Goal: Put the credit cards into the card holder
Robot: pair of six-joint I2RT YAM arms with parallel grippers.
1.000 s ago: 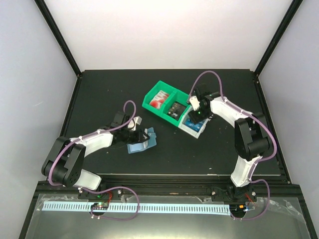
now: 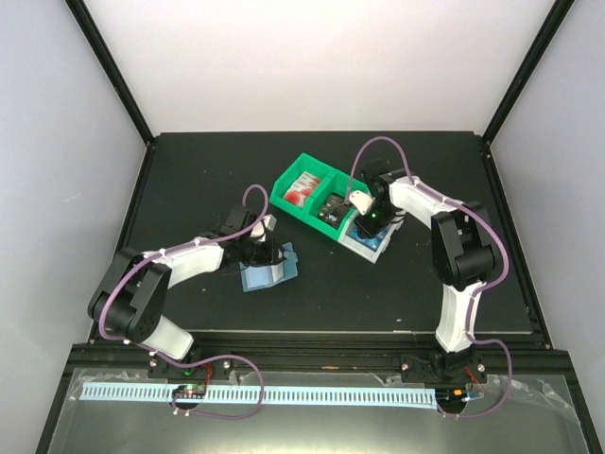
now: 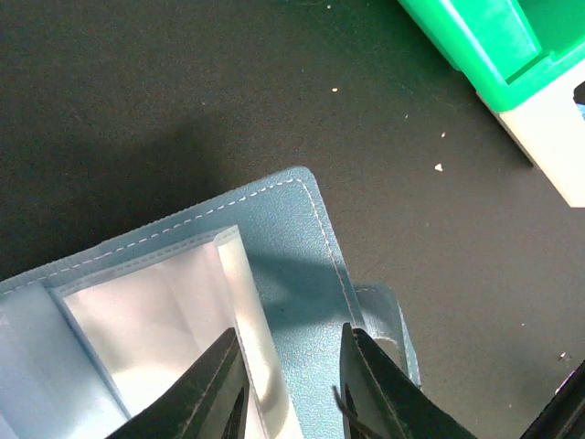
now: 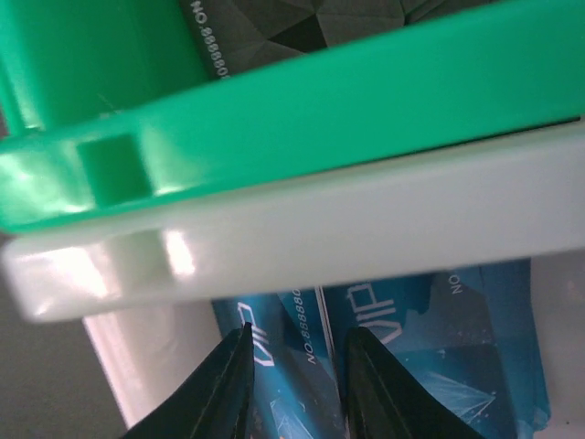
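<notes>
The light-blue card holder lies opened on the table, a clear sleeve showing in the left wrist view. Over its stitched side hovers my left gripper, fingers part open; the raised sleeve edge runs close to the left finger, and whether it lies between them is unclear. Blue credit cards rest in the white tray. My right gripper reaches down among them, fingers part open, with a card's pale edge visible between its fingers. The cards' lower parts are out of sight.
Joined to the white tray is a green tray with red cards and black cards in separate compartments. Its wall stands close to my right fingers. Bare black table lies in front.
My left arm has shifted slightly to the right over the card holder. The right arm has moved a little left over the white tray.
</notes>
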